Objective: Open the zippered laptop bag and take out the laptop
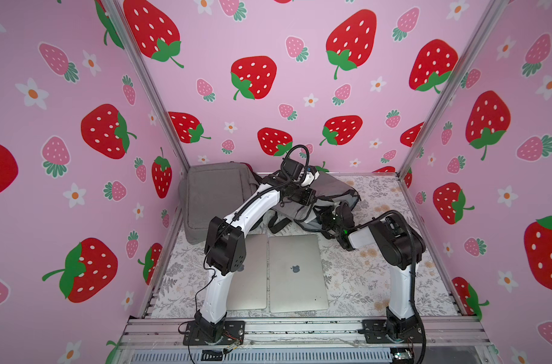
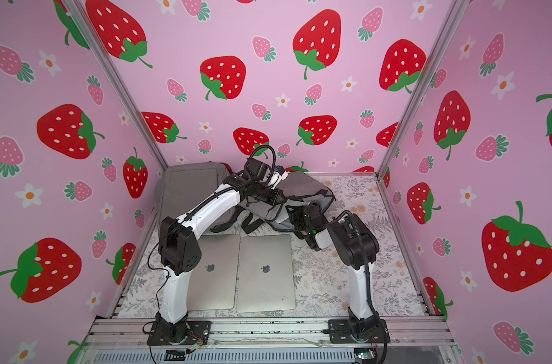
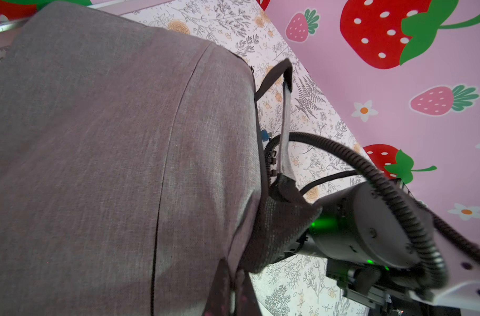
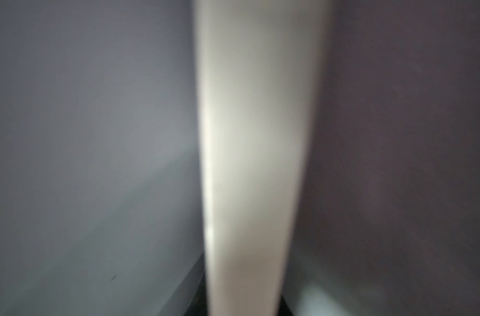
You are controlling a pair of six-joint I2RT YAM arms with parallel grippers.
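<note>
The grey laptop bag [image 1: 333,185] lies at the back, its mouth facing front right. My left gripper is shut on a fold of grey fabric at the bag's edge. My right gripper reaches into the mouth, where dark fabric lies on both sides. Between its fingers is the pale, thin edge of a laptop [image 4: 253,158], blurred and close to the camera. Most of that laptop is hidden inside the bag. The tips of the right fingers barely show at the bottom of the right wrist view.
Two silver laptops lie side by side at the front, the left laptop [image 2: 212,285] and the right laptop [image 2: 266,282]. A second grey bag [image 1: 218,197] lies at the back left. The table right of the laptops is clear.
</note>
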